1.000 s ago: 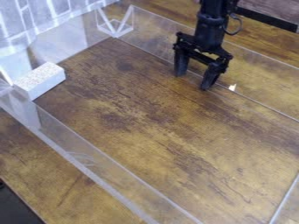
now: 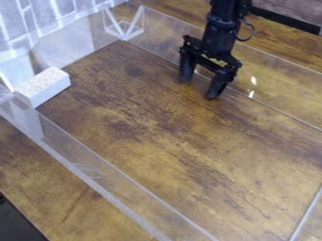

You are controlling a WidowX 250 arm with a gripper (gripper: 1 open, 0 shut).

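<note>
My black gripper (image 2: 201, 77) hangs low over the back of the wooden floor (image 2: 164, 151), near the rear clear wall, with its two fingers apart and pointing down. Whether anything small sits between or under them is too dark to tell.
A white speckled block (image 2: 43, 87) lies at the left by the clear wall, below white curtain-like fabric (image 2: 44, 24). Clear low walls border the floor on several sides. The middle and front of the floor are bare.
My gripper has shifted slightly to the left since about a second ago. The white block has not moved.
</note>
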